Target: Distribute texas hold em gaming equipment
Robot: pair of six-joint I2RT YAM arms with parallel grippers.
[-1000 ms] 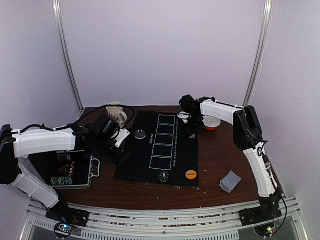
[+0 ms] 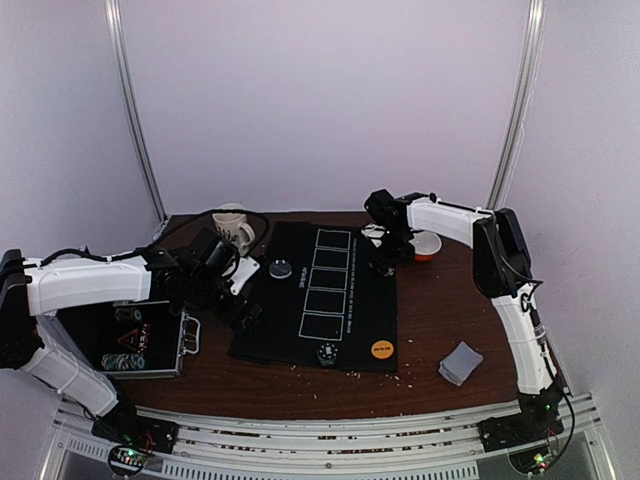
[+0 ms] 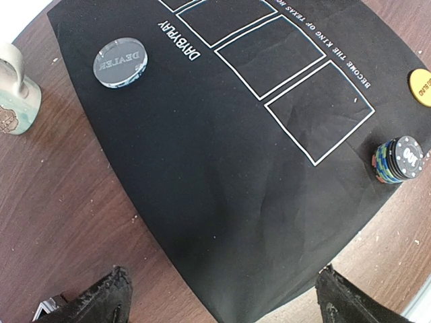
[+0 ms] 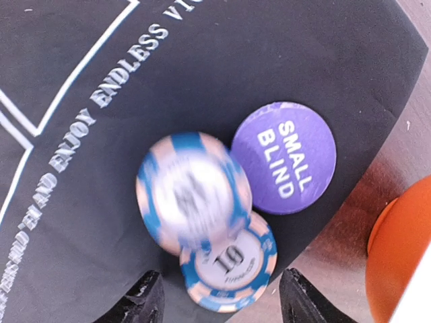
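On the black mat (image 2: 270, 320), my right gripper is open at the far right edge, just by a blue-and-white 10 chip (image 4: 229, 259). A blurred blue-and-white chip (image 4: 192, 188) overlaps it, beside the purple SMALL BLIND button (image 4: 283, 158). My left gripper hangs open and empty over the mat's left side. The left wrist view shows the clear DEALER button (image 3: 120, 62), a chip stack (image 3: 397, 159) and the yellow button (image 3: 421, 86).
A cup (image 2: 236, 230) stands at the back left, an orange-and-white bowl (image 2: 425, 246) right of the mat, an open case (image 2: 140, 370) at left, and a card deck (image 2: 460, 363) at front right. Bare table separates bowl and cards.
The right gripper has moved slightly right and toward the back over the last second. The left arm has not visibly moved.
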